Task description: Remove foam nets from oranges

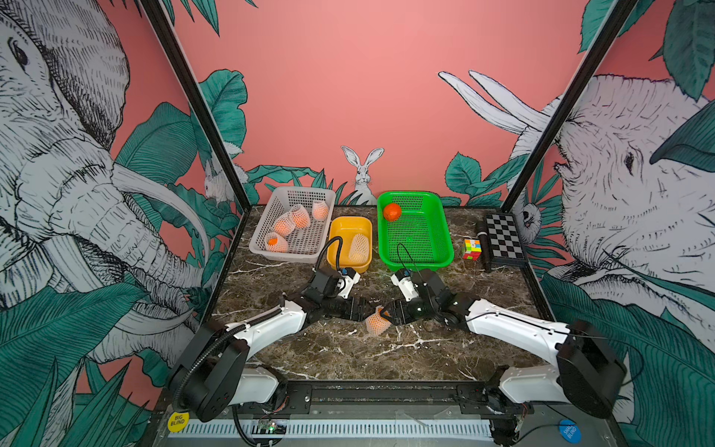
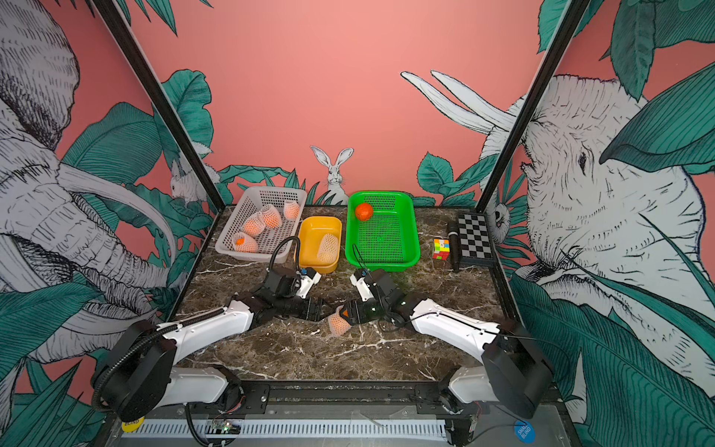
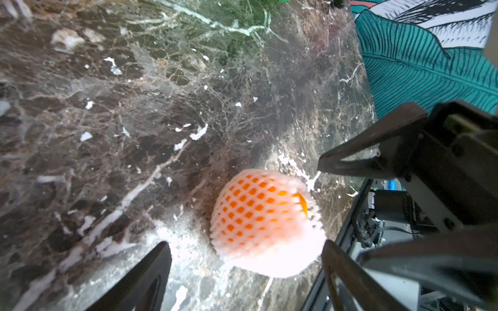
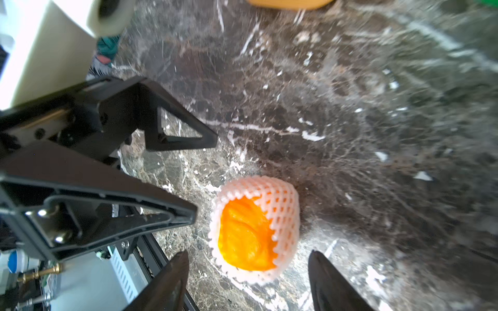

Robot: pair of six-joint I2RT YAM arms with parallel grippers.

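An orange in a pale foam net [image 1: 377,323] rests on the marble table between my two grippers. Its bare orange skin [image 4: 243,235] shows through the net's wide opening in the right wrist view, while the mesh still wraps its sides. My left gripper is open, its two fingers apart on the left side of the fruit. From the other side my right gripper reaches over the orange with its fingers spread wide. The left wrist view shows the netted orange [image 3: 267,223] below my left fingers. Neither gripper clearly grips fruit or net.
A white basket [image 1: 316,249] at the back left holds several netted oranges. Beside it, a yellow bin [image 1: 350,224] contains an empty foam net [image 1: 359,248]. One bare orange [image 1: 392,212] lies in the green basket [image 1: 426,264]. A cube [image 1: 472,249] and checkered board [image 1: 506,237] sit right.
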